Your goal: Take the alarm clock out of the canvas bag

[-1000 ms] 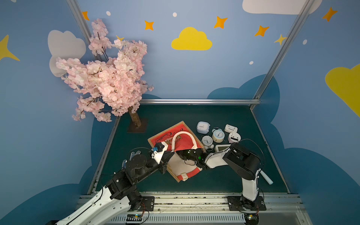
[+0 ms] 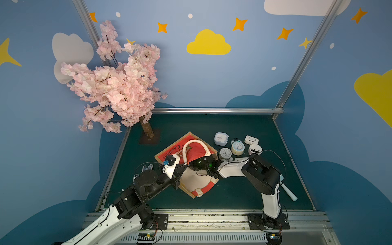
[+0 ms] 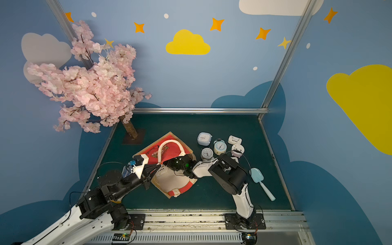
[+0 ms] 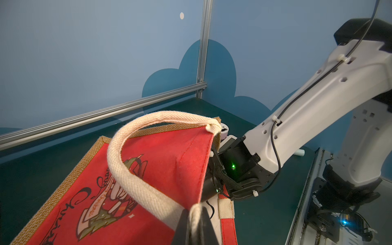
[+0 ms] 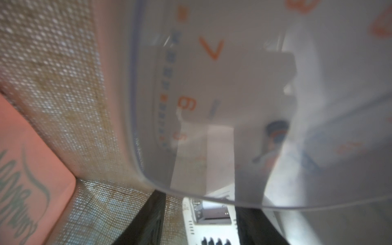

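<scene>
The red-and-burlap canvas bag [image 2: 171, 151] lies on its side, mouth toward the front. My left gripper is shut on the white rope handle [image 4: 143, 187] at the bag's upper rim. My right gripper reaches inside the bag, its wrist under the red flap. Its fingers stand apart in the right wrist view, below a blurred clear plastic piece with orange numerals [image 5: 212, 49] and at a white object with a slot [image 5: 210, 232]. Whether that object is the alarm clock, and whether it is held, I cannot tell.
Several clocks [image 3: 219, 147] and small white items stand right of the bag. A pale blue scoop [image 3: 265, 189] lies at the right edge. An artificial blossom tree [image 2: 118, 89] stands back left. The back of the table has free room.
The bag and its handle have shifted left by a small amount, and my right gripper has moved left with them, deeper into the bag. My left arm has barely moved.
</scene>
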